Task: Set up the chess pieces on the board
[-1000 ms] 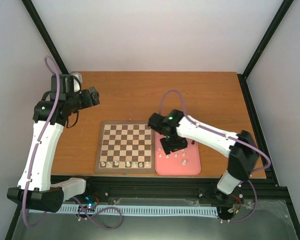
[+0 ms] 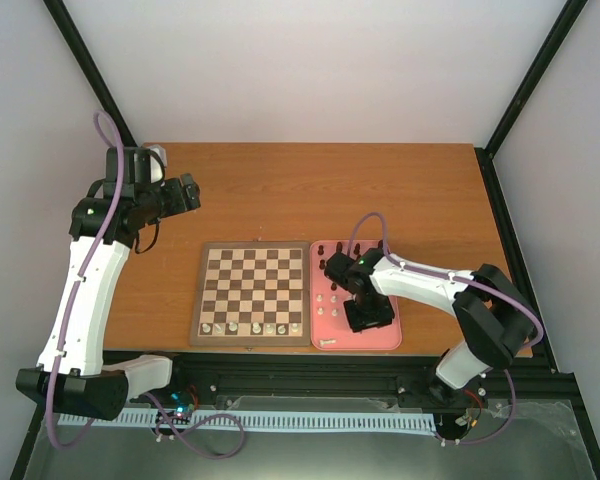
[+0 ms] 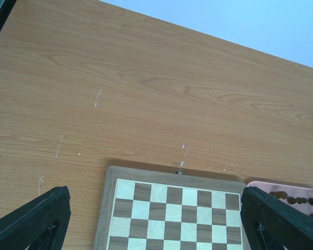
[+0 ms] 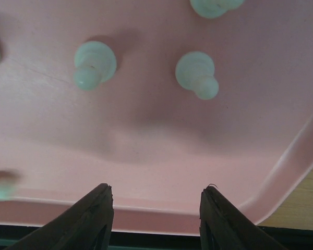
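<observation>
The chessboard (image 2: 255,244) lies flat with several white pieces (image 2: 256,328) along its near row; one square left of that row's middle is empty. In the pink tray (image 2: 355,345) beside it, small white pawns (image 4: 95,58) stand upright. A longer white piece (image 2: 327,342) lies on its side by the tray's near-left corner; a blurred pale bit at the right wrist view's left edge seems to be it. Low over the tray's near right part, my right gripper is open and empty. My left gripper hangs open past the board's far-left corner, holding nothing.
Dark pieces (image 2: 321,250) stand toward the tray's far side, partly hidden by the right arm. The tray's rim (image 4: 146,209) runs just under my right fingers. Bare wooden table (image 2: 320,185) stretches behind the board and tray.
My right gripper has moved right and toward the near edge, and lower over the tray. The longer white piece, upright a second ago at the tray's near right, now lies toward the left.
</observation>
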